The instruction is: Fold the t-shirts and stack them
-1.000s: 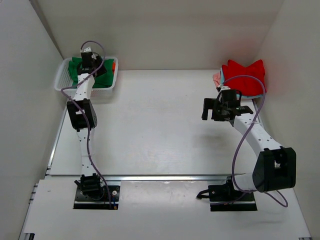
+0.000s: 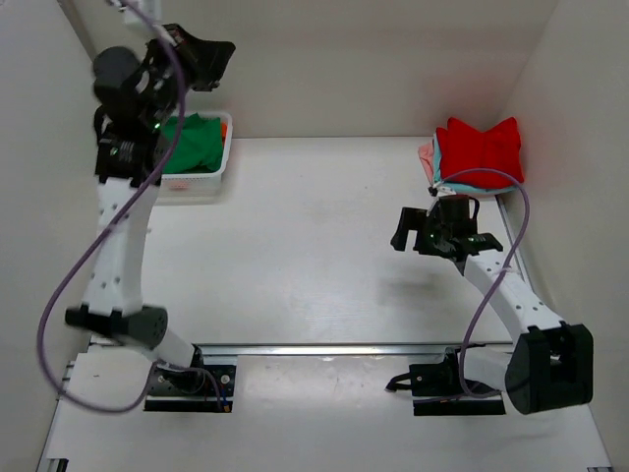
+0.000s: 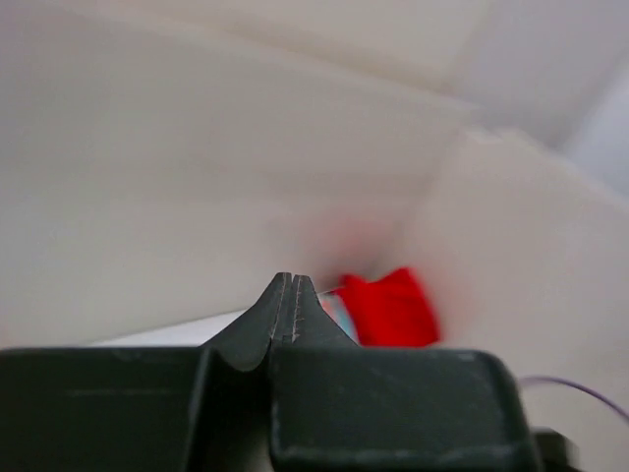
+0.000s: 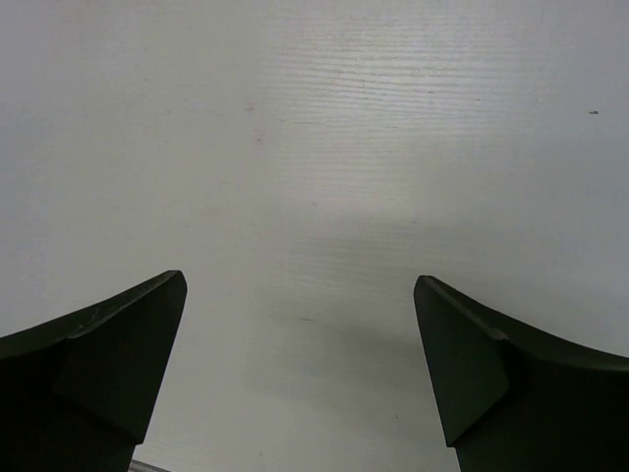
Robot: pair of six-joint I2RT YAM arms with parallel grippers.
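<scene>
My left gripper is raised high over the back left, blurred, above a white bin holding green cloth and some orange fabric. In the left wrist view its fingers are closed together with nothing showing between them. My right gripper hangs open over bare white table, as the right wrist view also shows. At the back right lies a folded pile topped by a red shirt, with light blue and pink fabric beneath it.
The middle of the table is clear. Light walls enclose the back and sides, and a metal rail runs along the front edge.
My left arm has risen sharply from inside the bin, leaving the green cloth there. My right arm has shifted slightly toward the front.
</scene>
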